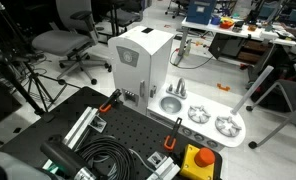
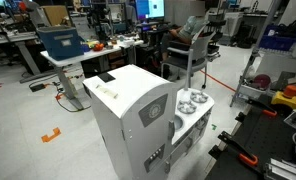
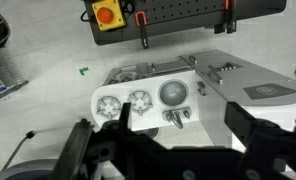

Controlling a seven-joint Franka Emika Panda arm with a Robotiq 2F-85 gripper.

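Observation:
A white toy kitchen fills the middle of the wrist view. Its round grey sink [image 3: 173, 93] sits beside a small faucet [image 3: 175, 118], and two stove burners [image 3: 141, 101] lie to the left. The tall white cabinet [image 3: 268, 85] rises at the right; in exterior view 1 the cabinet [image 1: 141, 63] stands upright with its front door looking closed. My gripper hangs over the kitchen with its two dark fingers [image 3: 110, 142] wide apart, open and with nothing seen between them. Neither exterior view shows the gripper.
A black perforated table [image 1: 138, 130] adjoins the kitchen, with orange-handled clamps [image 1: 170, 143] at its edge. On it are a coil of black cable [image 1: 106, 155] and a yellow box with a red button [image 1: 199, 161]. Chairs [image 1: 68, 40] and open floor lie around.

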